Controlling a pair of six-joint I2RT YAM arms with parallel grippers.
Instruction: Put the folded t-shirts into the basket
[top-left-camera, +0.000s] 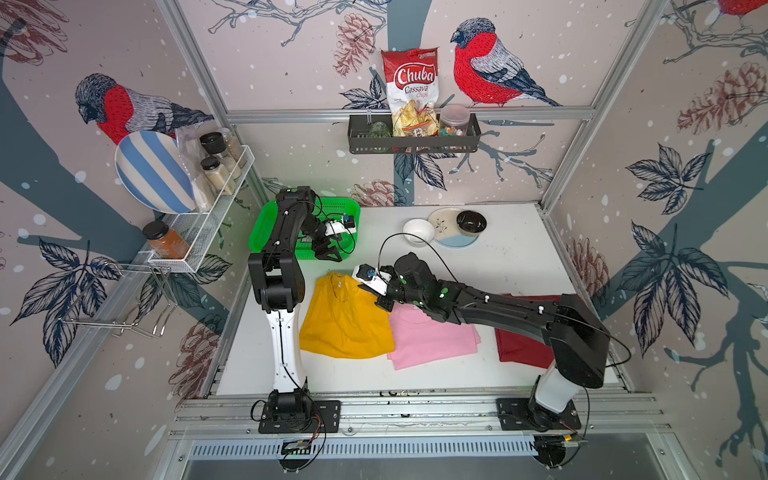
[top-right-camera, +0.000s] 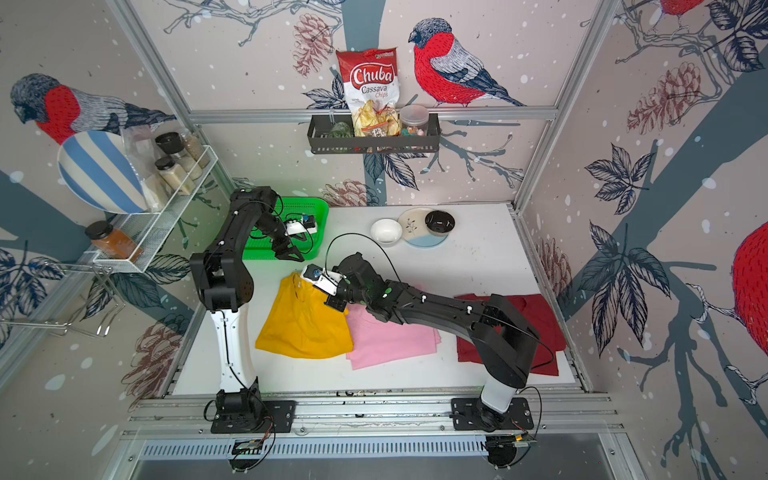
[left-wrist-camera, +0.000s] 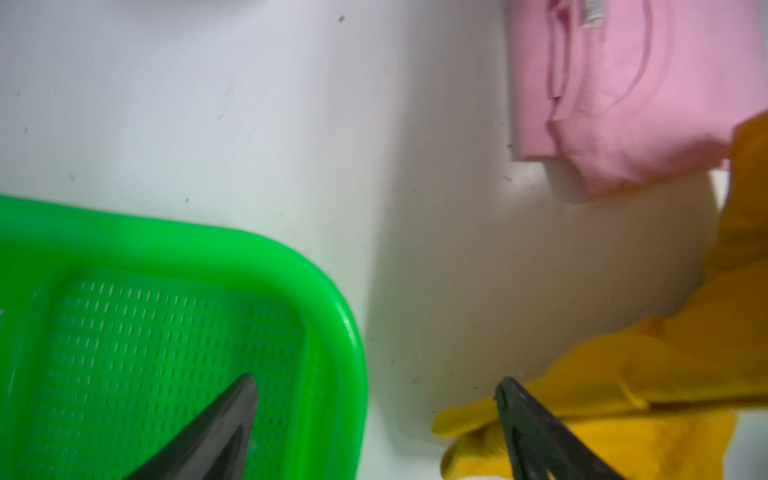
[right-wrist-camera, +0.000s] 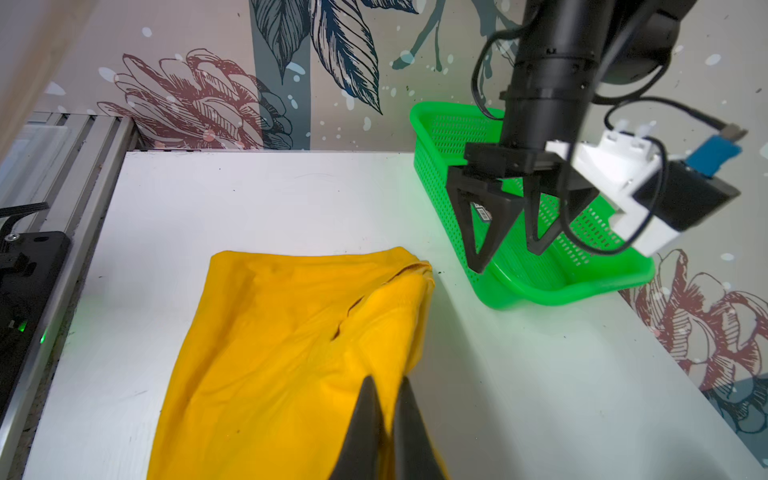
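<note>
The yellow t-shirt (top-left-camera: 344, 324) lies on the table in front of the green basket (top-left-camera: 260, 234), its far right corner raised. My right gripper is shut on that corner; yellow cloth shows between its fingers. My left gripper hangs open and empty at the basket's near right rim. One of its fingers (left-wrist-camera: 220, 432) is over the basket, the other beside the raised yellow cloth. To the right lies a folded pink t-shirt (top-left-camera: 436, 340), partly under the right arm. A dark red t-shirt (top-left-camera: 516, 340) lies at the far right, partly hidden by that arm.
At the back stand a white bowl (top-left-camera: 418, 231), a plate (top-left-camera: 448, 238) and a black bowl (top-left-camera: 471, 221). A shelf with jars (top-left-camera: 166, 240) is on the left wall. The basket floor visible in the left wrist view is bare. Table space behind the pink shirt is free.
</note>
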